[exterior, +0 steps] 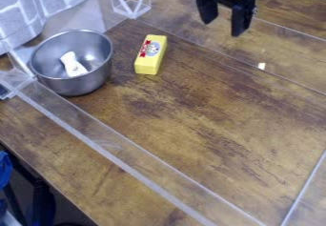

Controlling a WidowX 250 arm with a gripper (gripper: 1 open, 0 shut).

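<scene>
The dark gripper [226, 9] hangs at the top of the view over the wooden table, its two fingers pointing down, above and to the right of a yellow box [151, 56] with a small printed label. A steel bowl [91, 77] at the left holds a small white object [72, 63]. The fingers are open.
Clear plastic walls [121, 158] border the work area. A small white speck [261, 66] lies right of centre. A silvery covering [32, 15] fills the upper left. The middle and right of the table are otherwise clear.
</scene>
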